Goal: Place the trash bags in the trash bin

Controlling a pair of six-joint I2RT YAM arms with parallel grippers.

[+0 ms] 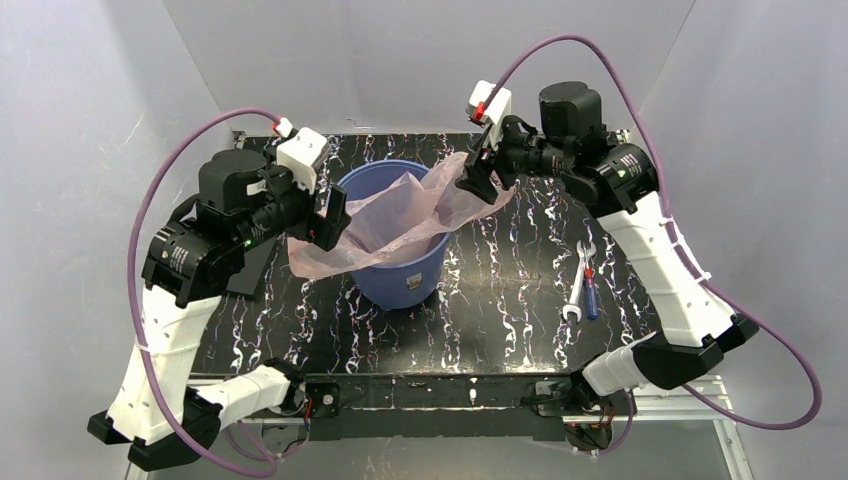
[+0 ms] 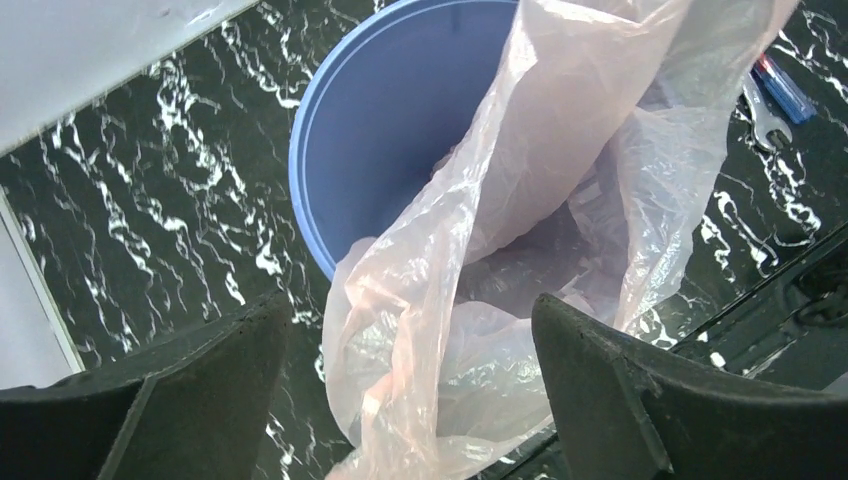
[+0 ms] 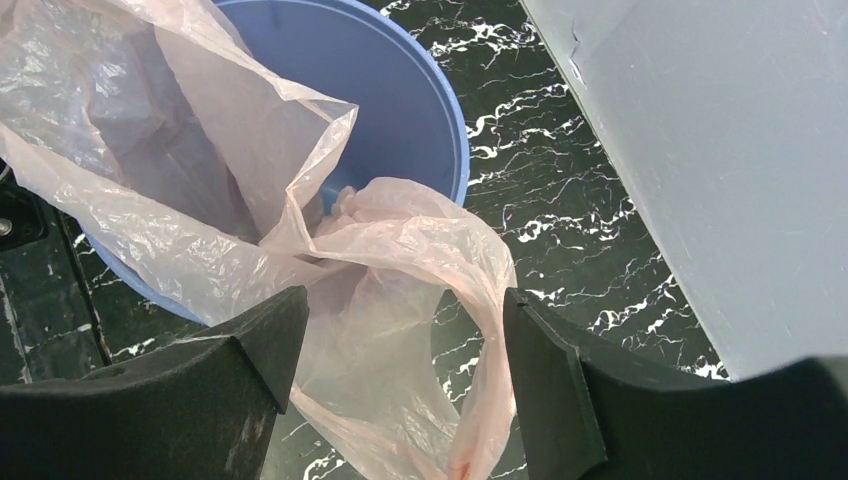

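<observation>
A pale pink plastic bag (image 1: 410,225) drapes across the mouth of the blue bin (image 1: 400,285), both ends overhanging the rim, part sagging inside. My left gripper (image 1: 330,218) is open above the bag's left end; in the left wrist view a crumpled fold (image 2: 410,330) lies below and between the spread fingers. My right gripper (image 1: 485,172) is open over the bag's right end; in the right wrist view a twisted edge (image 3: 485,310) runs beneath its fingers. Whether either gripper touches the plastic is unclear.
A wrench (image 1: 575,285) and a screwdriver (image 1: 590,297) lie on the marble table (image 1: 500,330) at the right. A dark flat object (image 1: 250,280) sits at the left. Grey walls enclose the back and sides.
</observation>
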